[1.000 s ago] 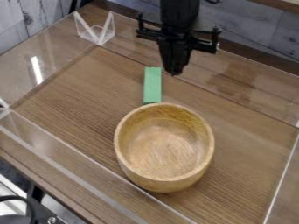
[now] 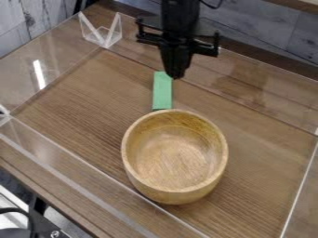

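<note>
The black gripper (image 2: 178, 47) hangs over the back-middle of the wooden surface, above and behind a green rectangular block (image 2: 163, 90), its fingertips meeting the block's back right corner in the image. Its fingers point down; whether they are open or shut is hard to tell. A large tan round bowl (image 2: 176, 159) sits in the front middle, just below the green block.
The wooden surface (image 2: 74, 112) is clear to the left and right. Clear plastic pieces stand at the back left edge and the left edge. Black cables lie at the lower left corner, off the board.
The gripper has moved slightly left across the back of the surface. The green block and bowl have not visibly moved.
</note>
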